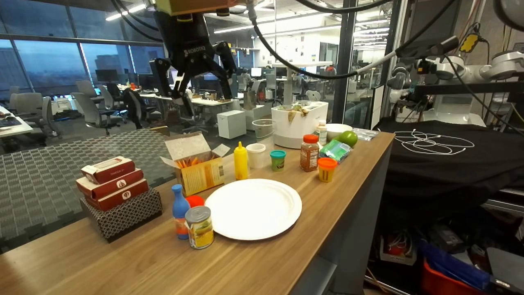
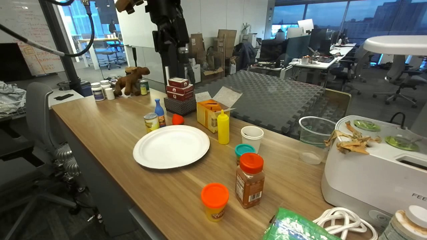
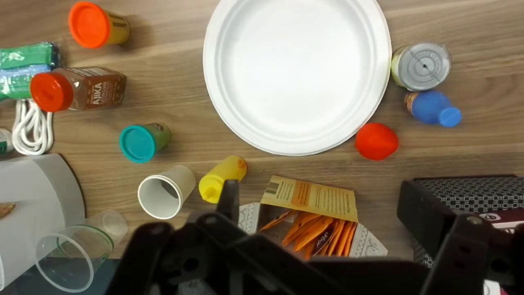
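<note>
High above the counter, my gripper [image 1: 205,100] stands open with nothing between its fingers. Seen from the wrist, its dark fingers straddle an opened yellow box [image 3: 310,199] full of orange sachets [image 3: 321,231], which sits well below them. Toward the middle of the counter lies an empty white plate [image 3: 299,69]. Beside the plate are a red round object [image 3: 376,141], a silver-topped can [image 3: 423,66] and a blue bottle [image 3: 432,107]. A yellow squeeze bottle [image 1: 240,161] stands near the box.
White cups [image 2: 252,137], a teal-lidded tub [image 2: 244,151], a red-lidded spice jar [image 2: 250,182] and an orange-lidded tub [image 2: 215,200] stand at one side of the plate. Red boxes [image 1: 112,184] are stacked on a patterned box [image 1: 127,211]. Bare wood shows along the front edge.
</note>
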